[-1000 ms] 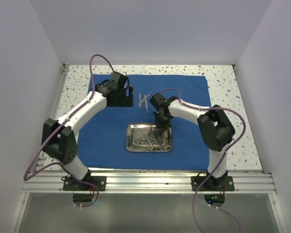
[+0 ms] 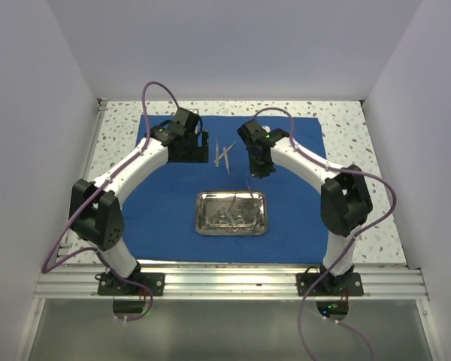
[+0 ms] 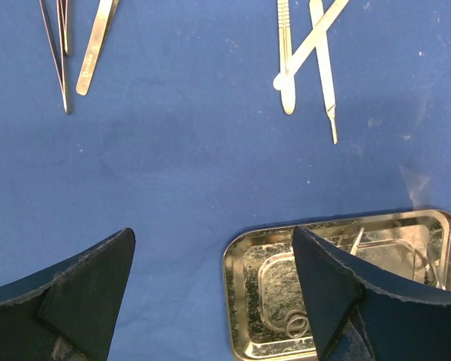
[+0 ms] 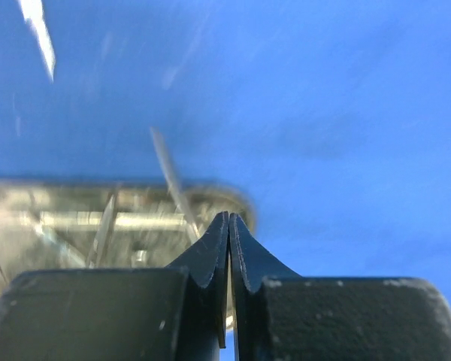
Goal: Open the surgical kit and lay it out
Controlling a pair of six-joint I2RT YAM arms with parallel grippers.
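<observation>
The steel tray (image 2: 201, 214) lies on the blue cloth with scissor-like instruments inside. My right gripper is raised above the tray's upper right, shut on a thin metal instrument whose blurred body shows below the fingertips and among the tray's contents. My left gripper stands open over the upper left of the cloth, nothing between its fingers. Scalpel handles (image 3: 323, 71) lie crossed above the tray, and tweezers (image 3: 94, 56) lie further left, largely under the left arm in the top view.
The cloth (image 2: 158, 226) is clear left and right of the tray. Speckled table shows around its edges; grey walls stand at the back and both sides.
My right gripper has risen from inside the tray toward the back and right, with a thin instrument now lifted above the tray's rim. The left arm has barely moved.
</observation>
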